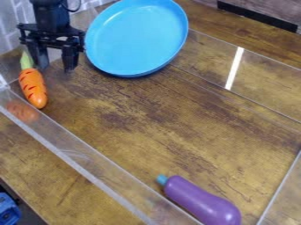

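Observation:
My black gripper (51,51) is at the top left, its fingers pointing down over the leafy end of an orange toy carrot (33,88), close to it; whether they touch I cannot tell. The two fingers look apart. A blue plate (137,39) lies to the right of the gripper. A purple toy eggplant (202,200) lies at the bottom right.
The middle and right of the wooden table (177,123) are otherwise clear. Clear plastic walls run along the left and right sides. A blue object (7,209) is at the bottom-left corner.

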